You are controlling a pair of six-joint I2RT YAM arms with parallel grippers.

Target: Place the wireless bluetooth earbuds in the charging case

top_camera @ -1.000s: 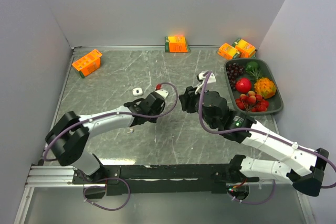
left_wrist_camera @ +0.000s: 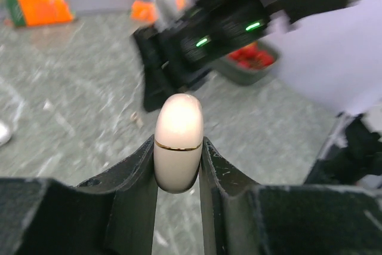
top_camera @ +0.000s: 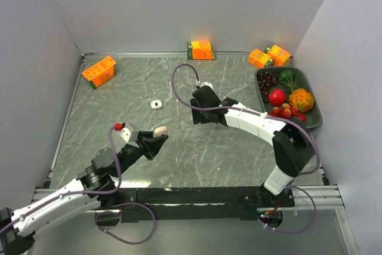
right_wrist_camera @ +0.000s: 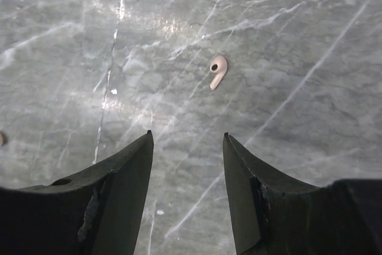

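My left gripper (top_camera: 156, 141) is shut on a pale beige earbud case with a gold seam line (left_wrist_camera: 178, 141), held upright between its fingertips. My right gripper (top_camera: 197, 111) hangs over the middle of the table, open, with a small beige earbud (right_wrist_camera: 218, 71) lying on the marble beyond its fingers in the right wrist view. Another small beige piece (right_wrist_camera: 2, 138) shows at that view's left edge. A small white case (top_camera: 156, 104) lies on the table left of the right gripper.
A tray of fruit (top_camera: 260, 117) stands at the right. Orange boxes (top_camera: 200, 50) line the back, and an orange crate (top_camera: 99, 71) sits back left. The marble table (top_camera: 227, 159) is clear at the front.
My left arm has pulled back toward the front left, holding the earbud case. My right arm has reached forward and left over the middle of the table.
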